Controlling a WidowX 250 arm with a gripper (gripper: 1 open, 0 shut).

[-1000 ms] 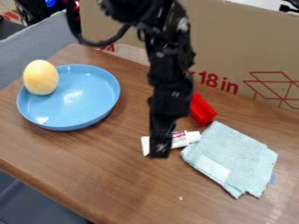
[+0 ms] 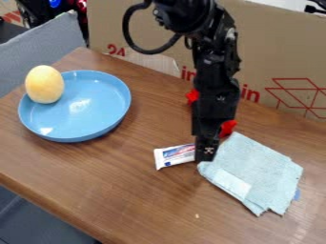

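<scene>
My black gripper (image 2: 207, 152) is lowered over the middle-right of the wooden table, open, at the white tube (image 2: 173, 156), whose right part it hides. A red object (image 2: 228, 127) lies behind the gripper, partly hidden. A folded light blue cloth (image 2: 251, 174) lies just right of the gripper. A blue plate (image 2: 90, 114) sits at the left, with a yellow egg-shaped object (image 2: 45, 85) on its back-left part.
A cardboard box (image 2: 280, 67) stands along the back. A grey surface (image 2: 32, 52) borders the table at the left. The front middle of the table (image 2: 140, 200) is clear.
My gripper has moved right and toward the back, from over the left part of the tube to its right end, now covering part of the red object.
</scene>
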